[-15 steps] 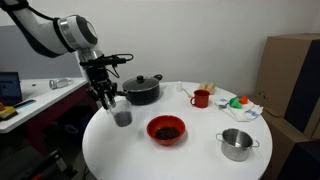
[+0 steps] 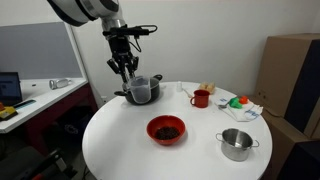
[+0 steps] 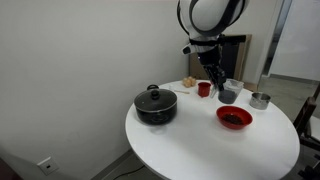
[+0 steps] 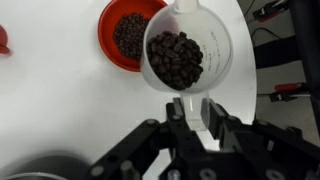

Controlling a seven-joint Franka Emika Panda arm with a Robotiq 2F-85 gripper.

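Observation:
A clear measuring cup (image 4: 187,50) holds dark brown beans (image 4: 174,60). My gripper is shut on the cup's handle, which points back toward the wrist. In the first exterior view the cup (image 2: 139,90) hangs above the table in front of the black pot, held by the gripper (image 2: 128,80). The second exterior view has the cup (image 3: 229,92) behind the red bowl, partly covered by the arm. The red bowl (image 2: 166,130) stands on the white table with dark beans (image 4: 130,34) in it.
A black lidded pot (image 3: 154,104) stands at the table's far side. A red mug (image 2: 201,99), a steel pot (image 2: 237,144) and colourful items (image 2: 238,102) on a cloth occupy the right side. The table's front (image 2: 130,160) is bare.
My gripper has risen and moved away from the front edge and to the right, carrying the cup. It now overlaps the black pot in the first exterior view. The bowl stays put.

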